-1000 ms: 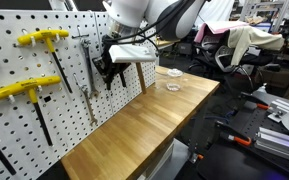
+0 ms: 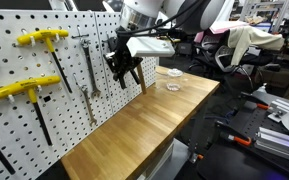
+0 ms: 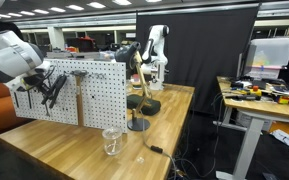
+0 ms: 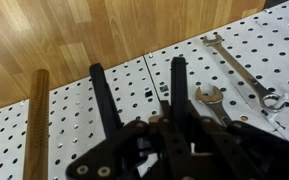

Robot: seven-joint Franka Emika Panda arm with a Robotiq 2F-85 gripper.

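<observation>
My gripper hangs in front of the white pegboard, its black fingers (image 4: 105, 95) apart in the wrist view. Pegboard shows between the fingertips; the base of the gap is dark, so I cannot tell whether anything sits there. A large wrench (image 4: 242, 68) and a smaller wrench (image 4: 214, 101) lie against the board on the right of that view. Off to its left stands a wooden handle (image 4: 36, 125). From the first exterior side, the large wrench (image 2: 89, 68) hangs to the left of my gripper (image 2: 127, 80).
Yellow T-handle hex keys (image 2: 24, 88) with dark shafts hang on the near pegboard (image 2: 72, 125). The wooden table (image 2: 134, 130) is mostly clear in front. A clear container (image 3: 112, 141) stands on the tabletop near the board.
The arm and gripper have shifted slightly to the right along the pegboard, away from the large wrench. The wrenches and hammers look unmoved.
</observation>
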